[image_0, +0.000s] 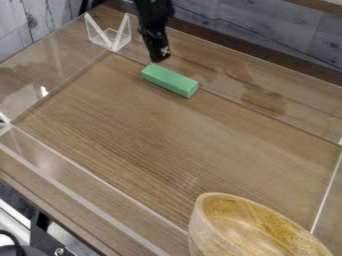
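Note:
The black gripper (155, 50) hangs at the top centre of the camera view, just above and a little left of a green block (171, 82) that lies on the wooden table (160, 160). The gripper is small and dark, so whether its fingers are open or shut is unclear.
A clear, wire-like object (110, 30) stands at the top left. A large tan bowl (247, 225) sits at the bottom right. The table's edges have clear plastic along them.

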